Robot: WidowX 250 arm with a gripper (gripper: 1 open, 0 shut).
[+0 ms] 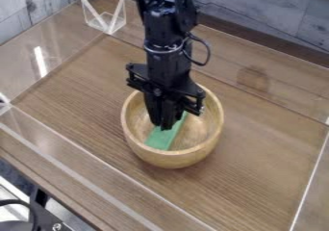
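Note:
My black gripper (164, 105) hangs from the top of the view, pointing down into a pale wooden bowl (180, 156) near the middle of the table. A light green flat object (162, 137) lies in the bowl, just below the fingertips and partly behind them. Whether the fingers are open or shut on anything is unclear in this view.
The wooden table (77, 110) has bare room left and right of the bowl. A white wire-like holder (106, 15) stands at the back left, near the grey wall. A black cable or arm part (26, 216) sits at the bottom left corner.

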